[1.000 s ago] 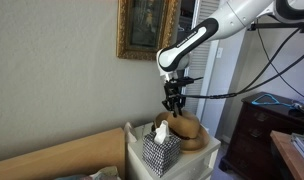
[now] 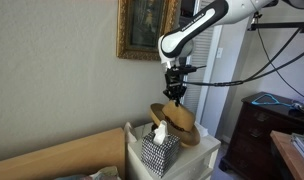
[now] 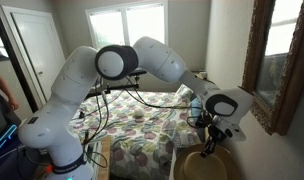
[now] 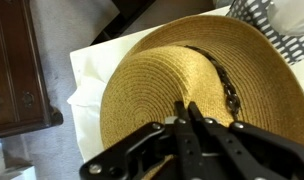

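Observation:
A tan straw hat (image 2: 178, 115) with a braided dark band stands tilted over the white cabinet (image 2: 198, 160). My gripper (image 2: 174, 101) reaches down to the hat's crown, shut on a pinch of the straw. In the wrist view the fingertips of the gripper meet at the crown of the hat (image 4: 152, 88), and the wide brim spreads around it. The second exterior view has the hat (image 3: 206, 165) low in the frame, under the gripper (image 3: 209, 143). Whether part of the brim still touches the cabinet top, I cannot tell.
A black-and-white tissue box (image 2: 160, 154) sits close beside the hat on the cabinet. Behind is a wall with a gold-framed picture (image 2: 147, 28). A dark wooden dresser (image 2: 254, 135) stands to the right, and a bed (image 3: 132, 125) lies across the room.
Between about a second ago and now, my gripper has risen slightly with the hat's crown in it. The hat has tilted, its brim lifting toward the picture side. The tissue box has stayed put.

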